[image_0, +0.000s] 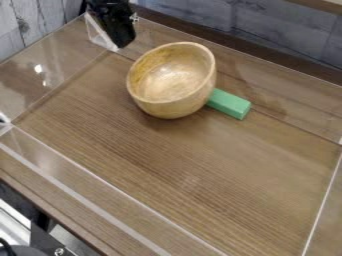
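Note:
The black gripper (115, 36) is at the top left of the camera view, above and left of a wooden bowl (171, 80); it looks shut, with nothing visible between its fingers, though it is small and dark. A green block (227, 102) lies against the right side of the bowl.
A pale object (103, 35) is behind the gripper near the table's back-left corner. The front and right of the wooden table (187, 190) are clear.

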